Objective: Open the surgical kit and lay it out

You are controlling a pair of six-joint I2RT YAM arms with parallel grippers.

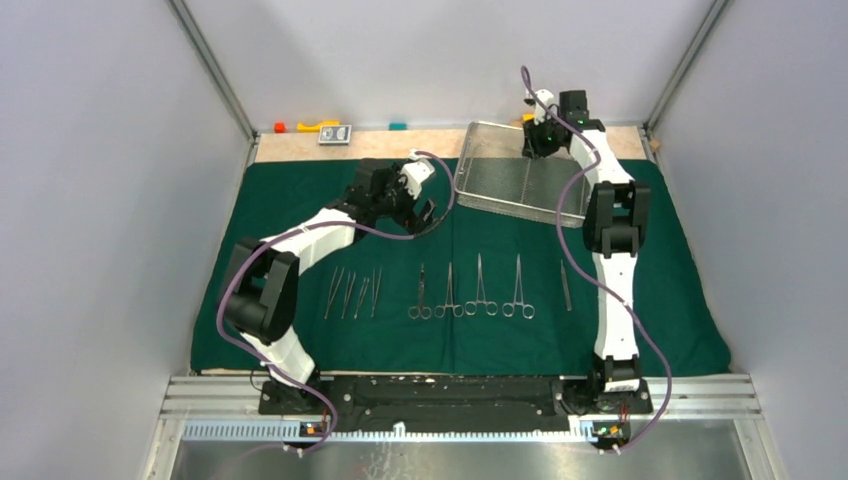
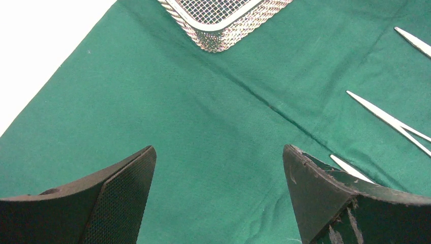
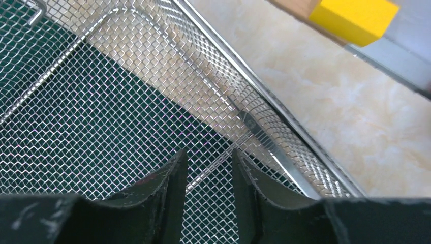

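Note:
In the wire mesh basket (image 1: 512, 208), one slim metal scalpel handle (image 3: 277, 150) lies along the far wall, its lower end hidden behind the right fingers. My right gripper is over the basket, fingers part open, only bare mesh seen between the fingertips; the handle is just to their right. Left of the basket, my left gripper hangs wide open above bare green cloth (image 2: 203, 117). Laid on the cloth are several tweezers (image 1: 348, 295), scissors (image 1: 421, 290), several ringed clamps (image 1: 480, 285) and another slim handle (image 1: 566, 287).
Behind the cloth runs a pale strip holding a small silver box (image 1: 335, 135), a yellow piece (image 1: 318, 126) and a teal block (image 1: 398, 126). Near the basket's far rim sits a yellow block (image 3: 354, 20). Cloth right of the right arm is clear.

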